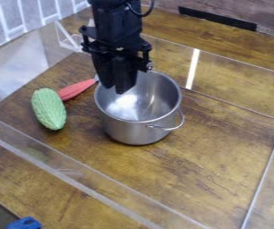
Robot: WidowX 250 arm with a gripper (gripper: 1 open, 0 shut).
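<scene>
A steel pot (pixel 146 121) with wire handles stands on the wooden table. My black gripper (pixel 115 76) hangs over the pot's back-left rim, its fingers pointing down. It looks shut, with nothing visible between the fingers, though its tips are dark and hard to make out. Left of the pot lies a green corn-like vegetable (pixel 48 107), and behind that a red utensil or vegetable (pixel 75 89).
Clear plastic panels edge the table (pixel 211 179) at the left and right. A small blue object (pixel 25 223) is at the bottom left. Bare wood lies right of and in front of the pot.
</scene>
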